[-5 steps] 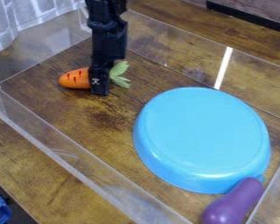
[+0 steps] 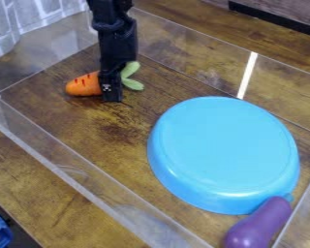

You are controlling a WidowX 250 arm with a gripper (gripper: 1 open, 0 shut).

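My black gripper (image 2: pixel 111 89) reaches down from the top left onto an orange toy carrot (image 2: pixel 82 85) with green leaves (image 2: pixel 132 80). Its fingers are at the carrot's leafy end and hide part of it; whether they are closed on it is hard to tell. The carrot lies on the wooden floor of a clear-walled tray near the upper left.
A large light-blue round object (image 2: pixel 223 150) fills the right middle, with a purple toy eggplant (image 2: pixel 259 226) at the lower right beside it. Clear walls border the area. The wooden floor left of the blue object is free.
The gripper and the carrot's leaves have shifted very slightly; otherwise the scene looks the same.
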